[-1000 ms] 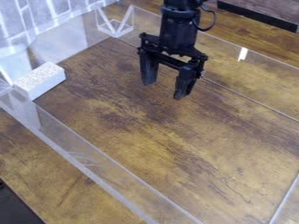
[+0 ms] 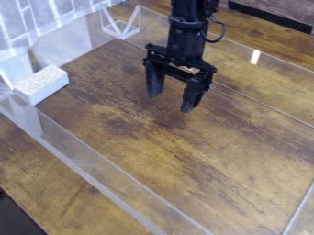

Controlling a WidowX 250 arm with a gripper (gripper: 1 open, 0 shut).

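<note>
My black gripper (image 2: 173, 87) hangs from the arm in the upper middle of the camera view, over the wooden table (image 2: 185, 170). It stands open, its two dark fingers wide apart, and I see nothing held between them.
A white speckled block (image 2: 42, 84) lies at the left edge. Clear plastic walls (image 2: 105, 174) border the table on several sides. The middle and lower right of the surface are bare.
My gripper has shifted only slightly, a little downward over the last second. The block and table look the same.
</note>
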